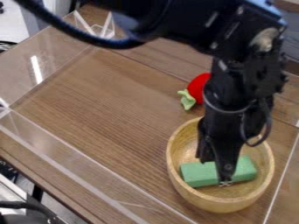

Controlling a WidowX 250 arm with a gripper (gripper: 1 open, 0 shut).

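Observation:
A wooden bowl [187, 188] sits at the right front of the table. In it lies a green block [202, 174], partly behind my dark gripper [225, 163]. The gripper reaches down over the bowl with its fingertips close together just above or at the block; nothing shows between them, and it looks shut. Behind the bowl, a red vegetable [198, 86] with green leaves is partly hidden by the arm.
The wooden table [93, 105] is clear to the left. A clear plastic piece [100, 17] is at the back left, partly hidden by a cable. The table's left edge runs diagonally.

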